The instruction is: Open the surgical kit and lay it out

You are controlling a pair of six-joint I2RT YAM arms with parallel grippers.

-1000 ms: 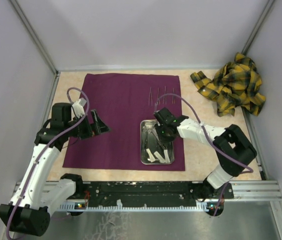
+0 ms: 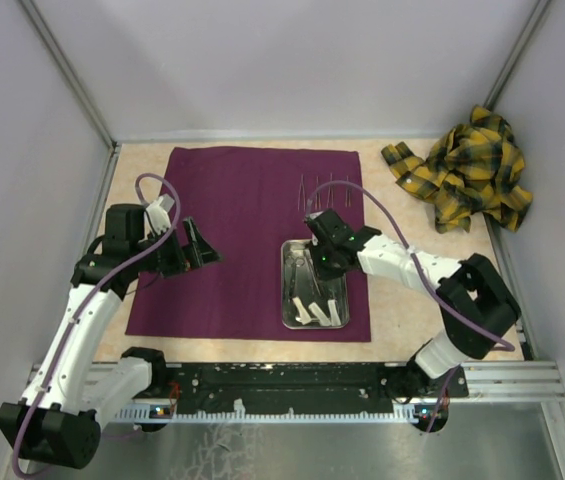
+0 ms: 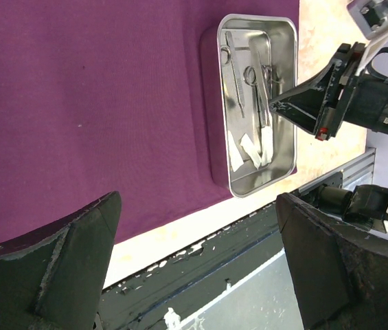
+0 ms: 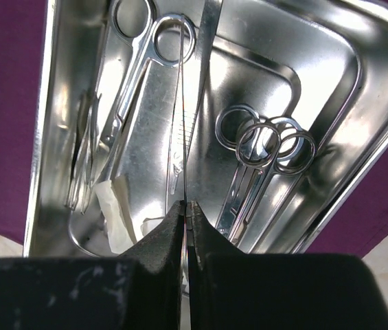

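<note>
The steel tray (image 2: 290, 315) lies on the purple cloth (image 2: 222, 250), holding scissor-like instruments (image 4: 255, 146), tweezers (image 4: 84, 155) and white packets (image 4: 115, 210). My right gripper hangs over the tray with its fingertips together, holding a thin pair of steel tweezers. My left gripper stands open over the cloth, left of the tray, empty. Several slim instruments (image 2: 317, 192) lie in a row on the cloth behind the tray.
A yellow-black plaid cloth (image 2: 472, 165) is bunched at the back right of the table. The left and middle of the purple cloth are clear. The table's front edge (image 2: 232, 350) borders a dark rail.
The right arm's elbow has shifted outward to the right, while its gripper stays over the tray. The left arm has not visibly moved.
</note>
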